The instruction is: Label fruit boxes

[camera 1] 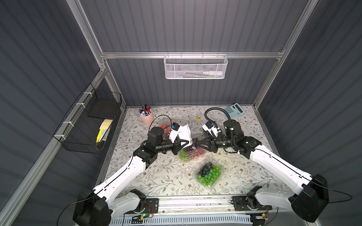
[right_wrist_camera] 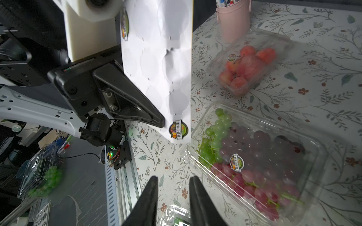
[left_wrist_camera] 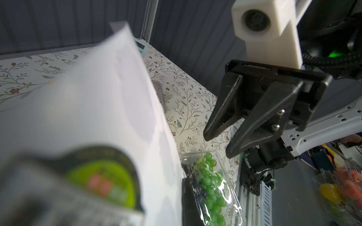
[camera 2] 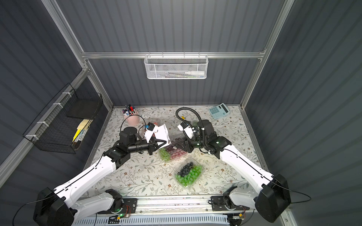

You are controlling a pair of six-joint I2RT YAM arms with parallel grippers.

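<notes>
My left gripper [camera 1: 181,142] is shut on a white label sheet [right_wrist_camera: 154,45] with empty spots and round fruit stickers, one sticker [right_wrist_camera: 178,129] near its lower edge. My right gripper points toward the sheet, its fingers a little apart with nothing seen between them. A large box of mixed grapes [right_wrist_camera: 256,162] with a round label lies under the grippers. A box of peaches [right_wrist_camera: 245,67], also labelled, lies behind it. A box of green and dark grapes [camera 1: 209,174] lies at the front; I see no label on it.
A pink pen cup [camera 1: 147,119] stands at back left, a calculator [camera 1: 234,110] at back right. A wire basket [camera 1: 86,124] hangs on the left wall, a white mesh basket [camera 1: 195,67] on the back wall. The table's sides are mostly clear.
</notes>
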